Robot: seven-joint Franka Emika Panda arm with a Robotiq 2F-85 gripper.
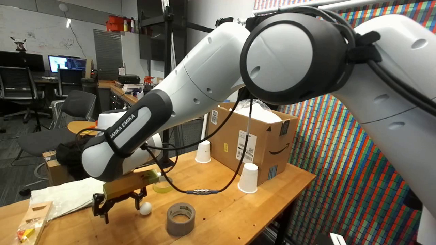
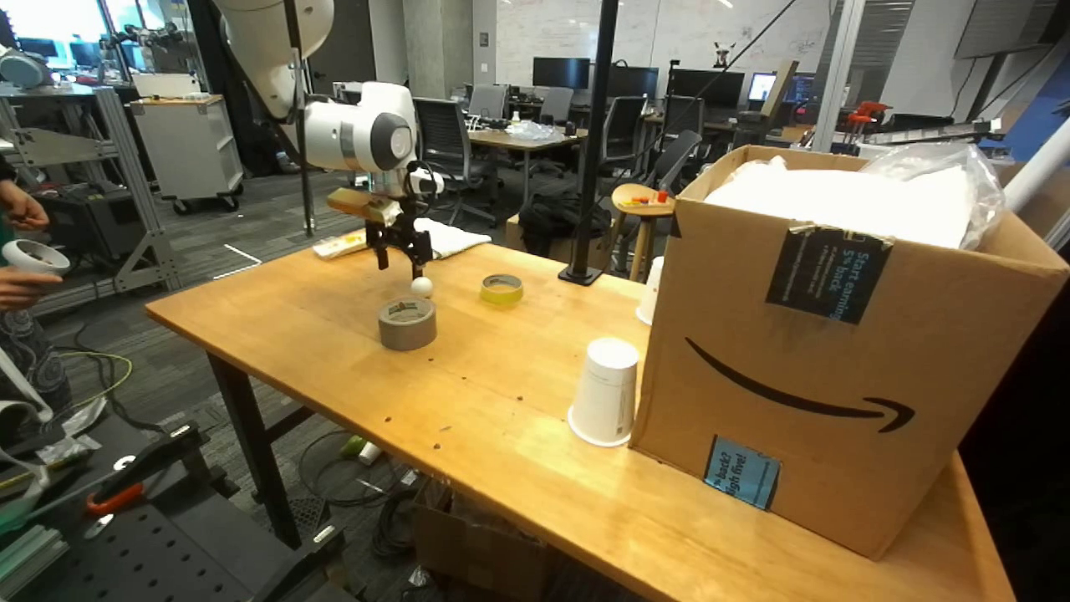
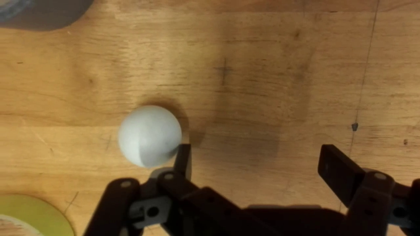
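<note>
A white ball [image 1: 145, 208] rests on the wooden table, between the grey tape roll [image 1: 180, 226] and the yellow tape roll [image 2: 501, 295]. My gripper [image 1: 122, 212] hangs over the tabletop, open, with bare wood between its widely spread fingers. In the wrist view the ball [image 3: 149, 135] lies outside the fingers, just left of the left finger [image 3: 184, 161]; the finger's tip overlaps its edge. Whether they touch, I cannot tell. Exterior view 2 has the ball [image 2: 422, 288] just below and beside one fingertip of the gripper [image 2: 400, 267].
Two upside-down white cups, one of them the near cup [image 2: 604, 391], stand by a large cardboard box [image 2: 802, 401]. A white cloth [image 1: 69, 196] and a wooden piece in plastic [image 1: 36, 220] lie at the other end. Open tabletop stretches between the tape rolls and cups.
</note>
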